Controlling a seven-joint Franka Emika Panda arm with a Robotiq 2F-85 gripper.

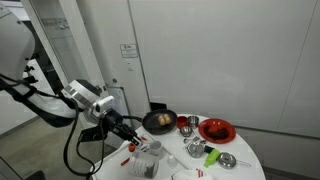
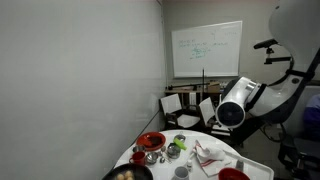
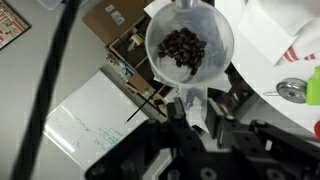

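In the wrist view a pale see-through cup point(image 3: 215, 30) holds dark brown beans point(image 3: 181, 50). Its handle point(image 3: 196, 103) points back into my gripper, whose fingers are shut on it. From exterior view 1, my gripper point(image 1: 139, 144) is over the near left part of the table, with the cup point(image 1: 142, 168) just below. A white mug point(image 1: 155, 150) stands close by on its right. The fingertips are too small there to make out.
A dark pan point(image 1: 160, 122) with food and a red bowl point(image 1: 217, 130) stand at the back of the white table. Small metal pots, a green item point(image 1: 212, 157) and a strainer point(image 1: 228, 160) lie right of the mug. White cloth point(image 3: 265, 30) lies near the cup.
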